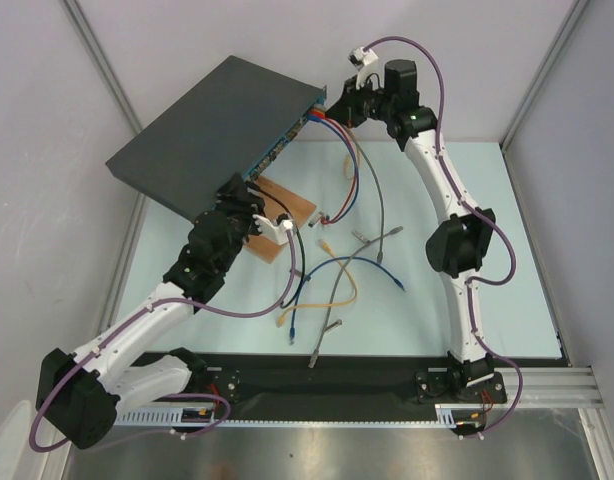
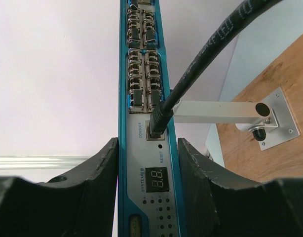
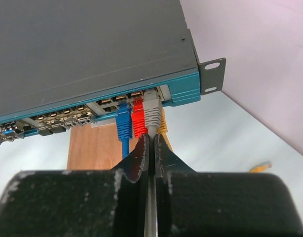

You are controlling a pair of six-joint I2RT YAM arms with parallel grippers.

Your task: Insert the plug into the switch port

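Note:
The dark switch (image 1: 222,130) sits tilted on its stand, its teal front edge facing the table. In the right wrist view a grey plug (image 3: 151,109) meets the port row at the switch's right end; how deep it sits cannot be told. Behind that plug my right gripper is shut on its grey cable. My left gripper straddles the switch's lower-left end, a finger on each side of the panel. Just ahead of those fingers a black cable (image 2: 206,57) is plugged into the console port.
Blue (image 3: 124,122) and red (image 3: 138,118) plugs stand left of the grey one, a yellow plug (image 3: 163,126) just behind it. Loose cables, including a blue cable (image 1: 347,259), cover the middle table. The table's right side (image 1: 507,290) is clear.

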